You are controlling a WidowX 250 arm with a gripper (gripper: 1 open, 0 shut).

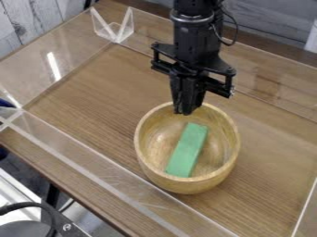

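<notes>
A black robot gripper [184, 104] hangs from the top centre, pointing down just over the back rim of a round tan bowl [150, 148]. It looks shut, with nothing visible between its fingers. Inside the bowl lies a green rectangular block [186, 150], lengthwise from front to back, slightly right of the middle.
The bowl stands on a wooden table [87, 102], which is clear to the left and right. A clear plastic object [111, 28] sits at the back left. Part of a black device [25, 222] shows at the lower left, beyond the table edge.
</notes>
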